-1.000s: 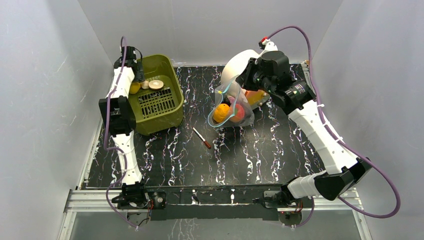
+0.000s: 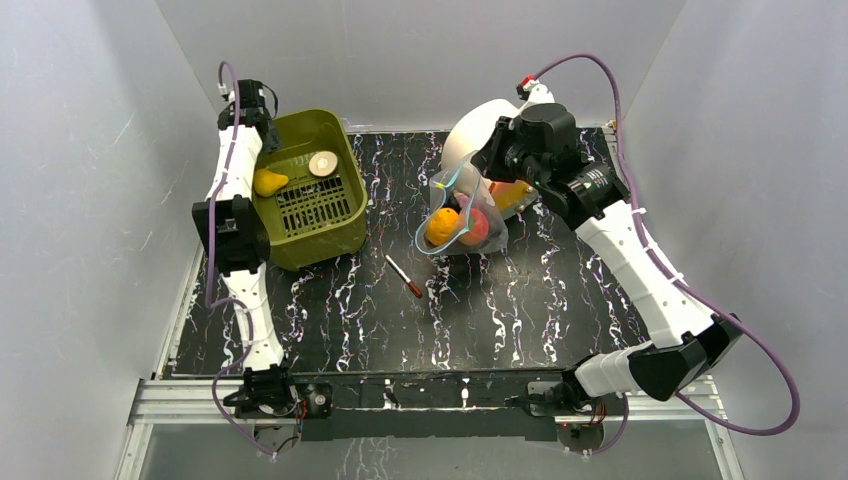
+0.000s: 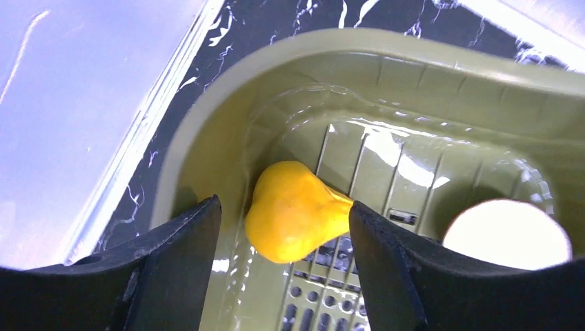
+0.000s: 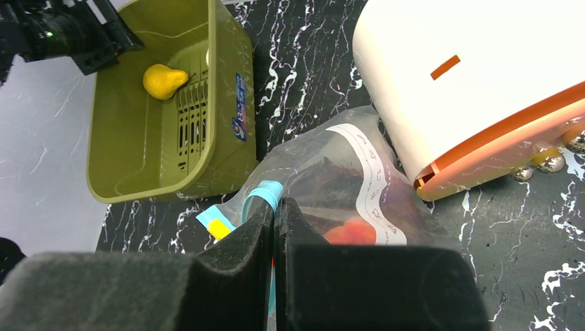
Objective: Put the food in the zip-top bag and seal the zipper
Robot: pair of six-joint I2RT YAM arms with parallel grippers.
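Observation:
A yellow pear-like food (image 3: pixel 293 214) lies in the green basket (image 2: pixel 310 245), beside a pale round item (image 3: pixel 507 234). Above that food my left gripper is open, its fingers either side, with nothing visibly held. The clear zip bag (image 2: pixel 485 240) holds orange and red produce at the centre. My right gripper is shut on the bag's blue zipper edge (image 4: pixel 265 186), holding the bag upright.
A white-and-orange rounded object (image 4: pixel 455 83) stands behind the bag. A marker (image 2: pixel 403 275) lies on the front middle of the dark table (image 2: pixel 350 320), where there is free room.
My left gripper has shifted slightly left in the top view. Another small round item seen earlier in the basket is now out of sight there. The right arm is still.

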